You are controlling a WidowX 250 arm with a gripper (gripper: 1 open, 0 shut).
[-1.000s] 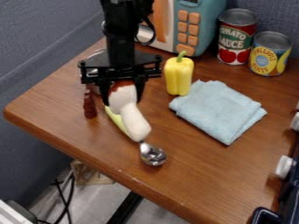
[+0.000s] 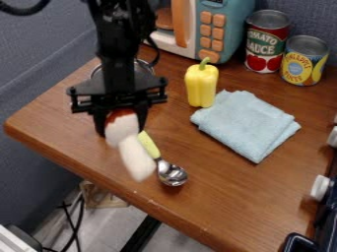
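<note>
My black gripper (image 2: 121,110) hangs over the left part of the wooden table, holding a white cylindrical object with a red end (image 2: 134,154), blurred and tilted downward. Just right of it on the table lies a shiny metal spoon (image 2: 172,175) with a pale yellow handle, partly hidden.
A yellow pepper (image 2: 202,89) stands behind, with a folded blue cloth (image 2: 245,124) to its right. A toy microwave (image 2: 220,30), tomato can (image 2: 266,44) and yellow can (image 2: 304,64) line the back. Dark items with white knobs sit at the right edge.
My gripper has moved left and toward the front, carrying the white object with it; more of the spoon's pale yellow handle shows on its right now.
</note>
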